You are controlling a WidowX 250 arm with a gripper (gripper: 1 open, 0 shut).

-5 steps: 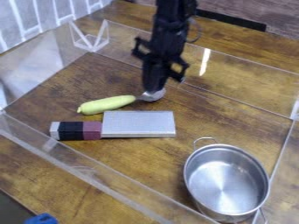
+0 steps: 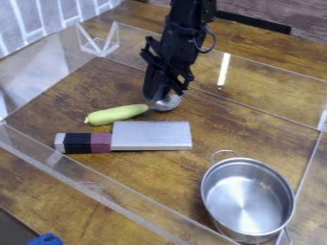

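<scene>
My gripper (image 2: 157, 92) hangs low in the upper middle, over the small round silvery bowl of a spoon that it partly hides. Whether the fingers are open or shut is hard to make out. The pale green handle of the spoon lies just left of and below it. A flat silver cleaver-like block (image 2: 152, 136) with a dark handle (image 2: 79, 143) lies in front.
A steel pot (image 2: 246, 196) stands at the lower right. Clear low walls edge the wooden work surface (image 2: 255, 115). A blue object (image 2: 44, 239) is at the bottom left corner. The upper left and right of the surface are clear.
The spoon, block and pot have not moved.
</scene>
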